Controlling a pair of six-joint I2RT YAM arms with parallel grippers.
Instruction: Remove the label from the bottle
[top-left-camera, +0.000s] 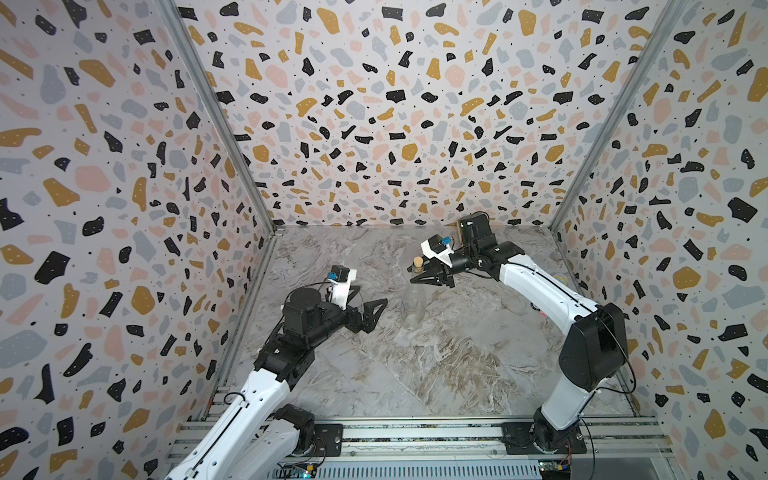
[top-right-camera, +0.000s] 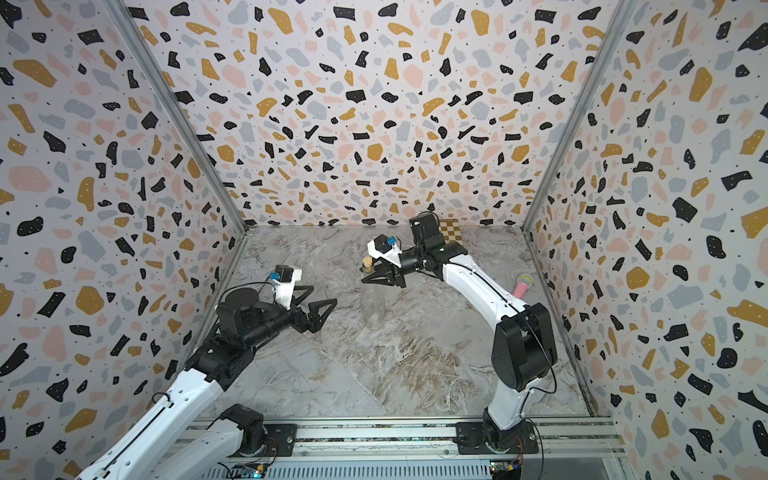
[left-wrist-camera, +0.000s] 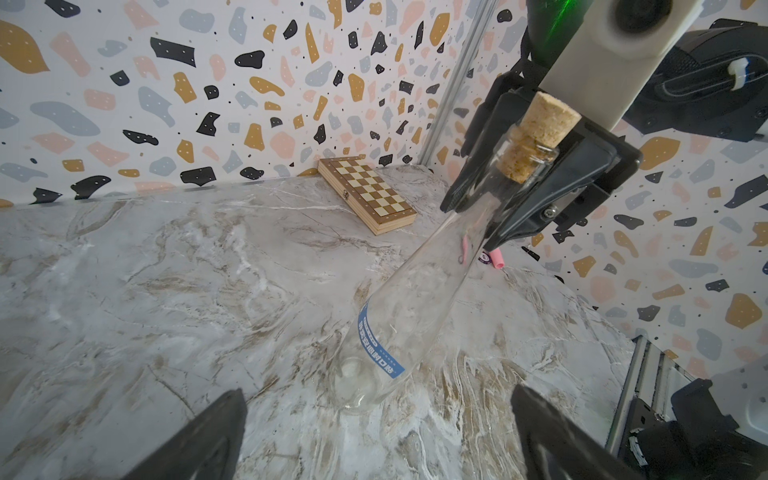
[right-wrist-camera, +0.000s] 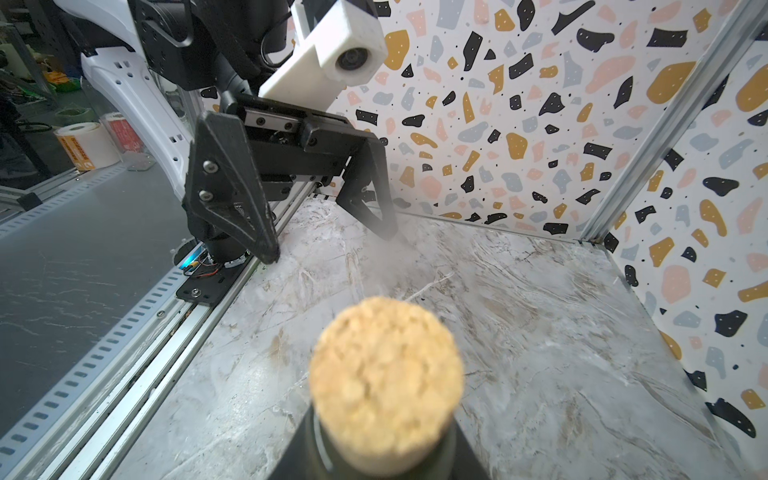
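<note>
A clear glass bottle (left-wrist-camera: 412, 296) with a cork (left-wrist-camera: 550, 124) in its mouth is held by the neck, my right gripper being shut on it. It leans in the left wrist view, its base toward the lower middle. Low on its side is a blue label (left-wrist-camera: 377, 345) with white characters. From the right wrist, the cork (right-wrist-camera: 387, 376) fills the lower middle and hides most of the neck. My left gripper (top-left-camera: 370, 296) stands open to the left of the bottle, its blurred fingers (left-wrist-camera: 209, 440) wide apart and nothing between them.
At the back of the marble table (left-wrist-camera: 160, 320) lies a wooden checkered box (left-wrist-camera: 369, 192). A pink microphone-like object (top-right-camera: 522, 285) lies by the right edge. The left and front parts of the table are clear.
</note>
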